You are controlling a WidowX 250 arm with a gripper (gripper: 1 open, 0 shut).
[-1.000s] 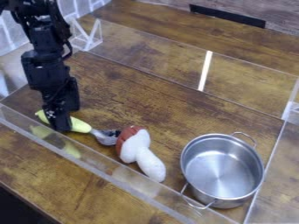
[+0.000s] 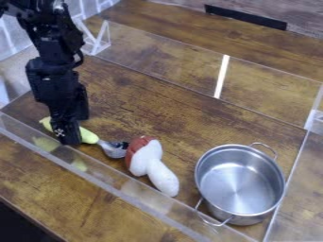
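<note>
My black gripper [image 2: 66, 121] is low at the left of the camera view, open, over a pale yellow handle [image 2: 83, 133] of a utensil with a metal end [image 2: 111, 149]. I cannot tell whether its fingers touch the handle. A white mushroom-shaped toy [image 2: 157, 169] with red on its top lies right of the utensil. A steel pot [image 2: 239, 184] with two handles stands at the lower right.
Clear plastic walls [image 2: 127, 185] border the wooden work surface [image 2: 190, 95]. The middle and back of the surface are clear.
The gripper has shifted slightly over the yellow handle. The mushroom toy and pot have not moved.
</note>
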